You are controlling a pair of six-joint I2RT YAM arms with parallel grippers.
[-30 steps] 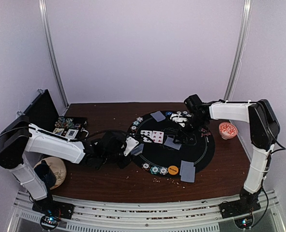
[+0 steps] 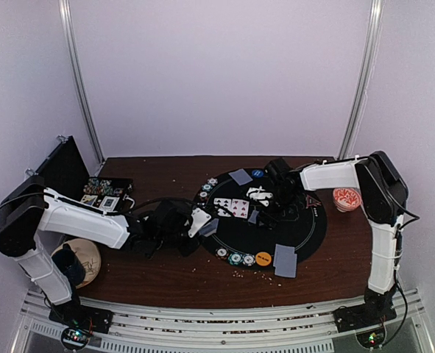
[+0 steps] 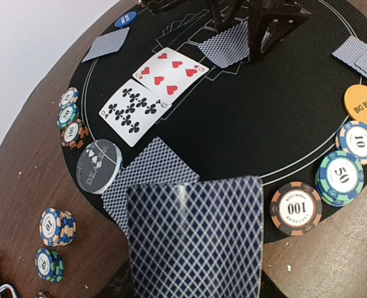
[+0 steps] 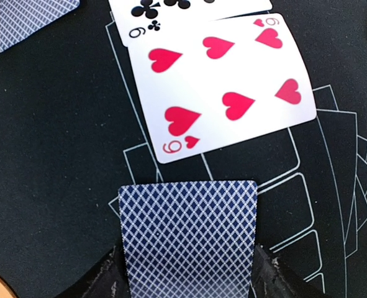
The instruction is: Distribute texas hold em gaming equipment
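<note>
My left gripper [image 2: 195, 234] is shut on a blue-backed card deck [image 3: 194, 236], held over face-down cards [image 3: 152, 161] at the mat's left edge. On the black mat [image 3: 258, 124], a six of hearts [image 4: 220, 87] and a club card [image 3: 130, 112] lie face up. My right gripper is low over the mat beside the six, around a face-down blue card or cards [image 4: 187, 230]; whether the fingers grip it I cannot tell.
Chip stacks [image 3: 295, 208], a dealer button [image 3: 99, 166] and a BIG BLIND button [image 3: 363, 104] line the mat's edge. An open case [image 2: 59, 169] stands at left, a red-patterned bowl [image 2: 347, 198] at right.
My right arm has moved left and lower, onto the face-down card beside the face-up cards. The left arm has stayed in place.
</note>
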